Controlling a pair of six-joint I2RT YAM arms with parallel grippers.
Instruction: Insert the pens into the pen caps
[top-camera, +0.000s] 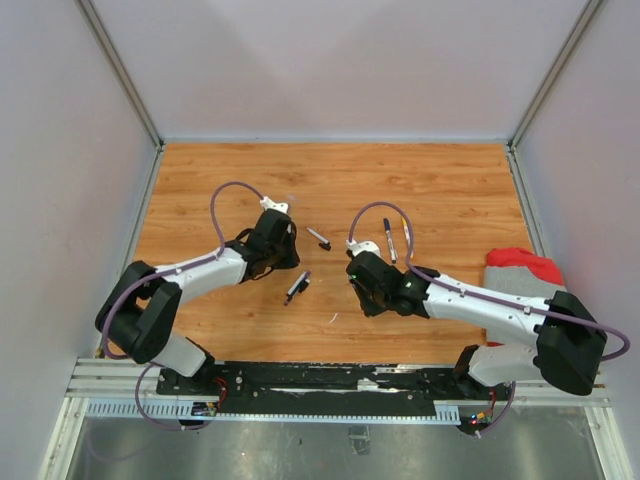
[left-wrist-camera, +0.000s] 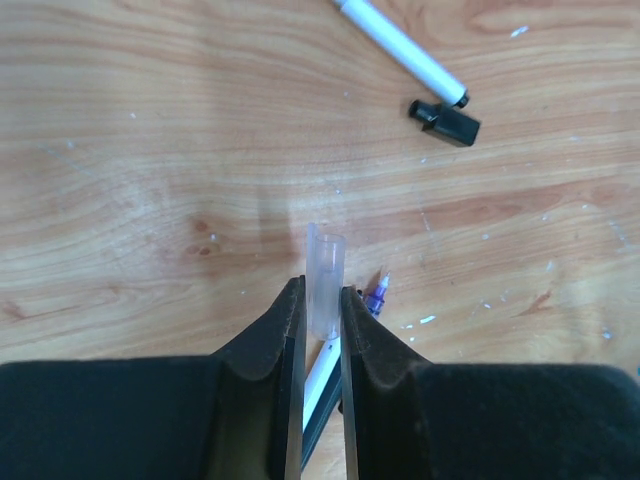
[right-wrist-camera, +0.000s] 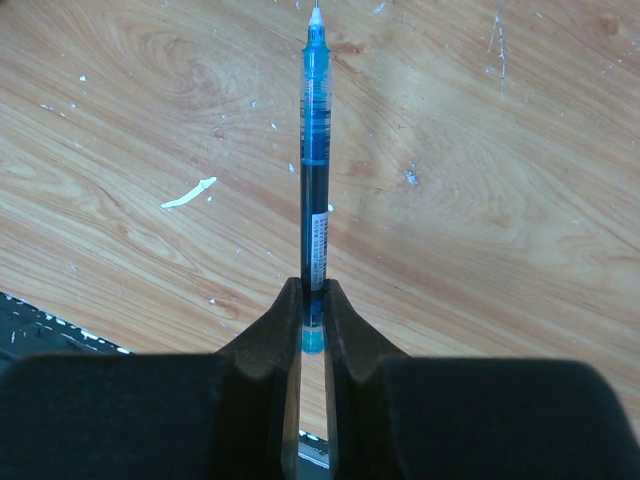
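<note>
A clear, see-through cap (left-wrist-camera: 325, 275) stands up from between the fingers of my left gripper, which is shut on its lower end. In the right wrist view, my right gripper is shut on a blue pen (right-wrist-camera: 315, 180) near its rear end; the bare pale tip points away from the fingers. The cap and pen are apart, each held above the table. Past the clear cap, on the table, lie a white pen (left-wrist-camera: 318, 385) and a dark one side by side, partly hidden by the left fingers.
A white marker (left-wrist-camera: 410, 52) with a black cap (left-wrist-camera: 445, 123) beside it lies farther up the table. Two more pens, one blue-ended (top-camera: 389, 240) and one orange-ended (top-camera: 407, 236), lie beyond the right gripper. A red and grey cloth (top-camera: 520, 270) lies at the right edge.
</note>
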